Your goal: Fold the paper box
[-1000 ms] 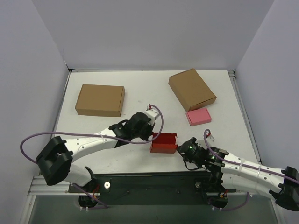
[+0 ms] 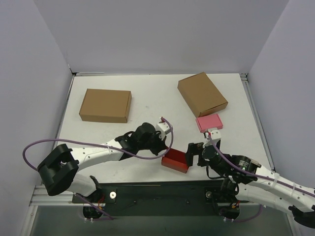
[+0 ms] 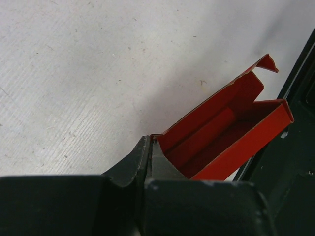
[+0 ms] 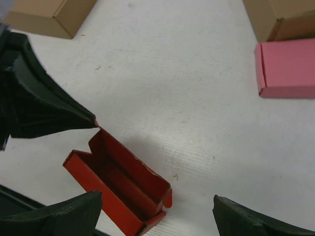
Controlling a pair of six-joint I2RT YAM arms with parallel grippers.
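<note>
The red paper box [image 2: 173, 162] lies open near the table's front edge, its flaps upright. In the left wrist view it [image 3: 231, 147] has a small tab bent at its far end. My left gripper [image 2: 162, 147] is shut at the box's upper left corner, its tip [image 3: 152, 140] touching the rim; whether anything is between the fingers does not show. In the right wrist view my right gripper is open above the box's right end [image 4: 160, 196], nothing held.
Two brown boxes [image 2: 105, 105] [image 2: 202, 92] stand at the back, with a pink box [image 2: 209, 123] on the right below one of them. The middle of the white table [image 2: 147, 93] is clear. The front edge is close below the red box.
The red box has turned, its right end now nearer the front edge. My right gripper has moved up and turned; my left arm has shifted slightly.
</note>
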